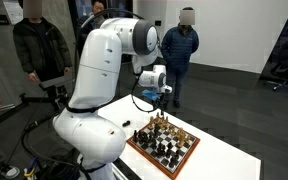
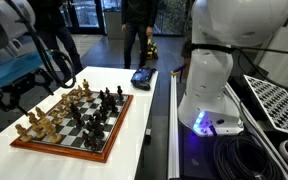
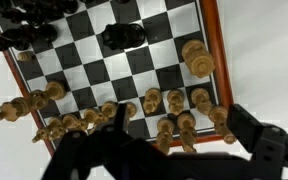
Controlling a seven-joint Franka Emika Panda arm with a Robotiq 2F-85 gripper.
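Note:
A wooden-framed chessboard (image 2: pixel 66 151) lies on the white table, with light brown chess pieces (image 2: pixel 50 128) on one side and dark chess pieces (image 2: pixel 108 105) on the other. Over the light side hangs my gripper, its black fingers spread wide in the wrist view. No piece is held between them. Several light pieces (image 3: pixel 153 100) stand on the board near and between the fingers, seen from above. A larger light piece (image 3: pixel 196 58) stands apart, close to the frame, and a dark piece (image 3: pixel 124 37) is at the top. Exterior view 1 shows the gripper (image 1: pixel 156 103) above the board's far edge.
Bare white table (image 1: pixel 219 157) surrounds the board. A small dark object (image 2: pixel 141 76) lies on the table in exterior view 2. People (image 1: pixel 180 50) stand behind the table. A cable (image 2: pixel 44 50) loops beside the wrist.

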